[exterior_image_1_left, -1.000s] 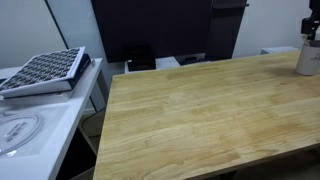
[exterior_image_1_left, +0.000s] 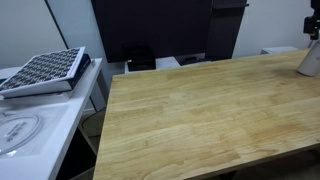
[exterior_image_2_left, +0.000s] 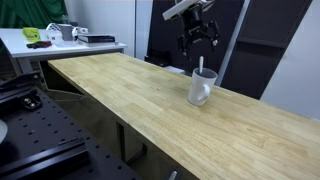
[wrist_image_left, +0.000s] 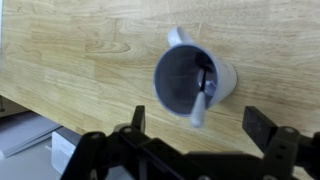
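Note:
A white mug (exterior_image_2_left: 198, 90) stands upright on the wooden table, its handle on the right side in exterior view 2. A light stick-like utensil (exterior_image_2_left: 201, 65) leans in it and rises above the rim. My gripper (exterior_image_2_left: 197, 42) hangs above the mug, apart from it. In the wrist view the mug (wrist_image_left: 194, 75) is seen from above, with the utensil (wrist_image_left: 199, 108) pointing toward my open gripper, whose fingers are wide apart with nothing held. Exterior view 1 shows only part of the mug (exterior_image_1_left: 311, 62) at its right edge.
The wooden table (exterior_image_1_left: 190, 110) is otherwise bare, with free room around the mug. A white side table (exterior_image_1_left: 30, 155) carries a patterned box (exterior_image_1_left: 45, 70). A dark screen or panel (exterior_image_1_left: 150, 28) stands behind the table.
At the right edge of exterior view 1, the gripper has shifted slightly to the right. The visible outline of the mug looks slightly altered there.

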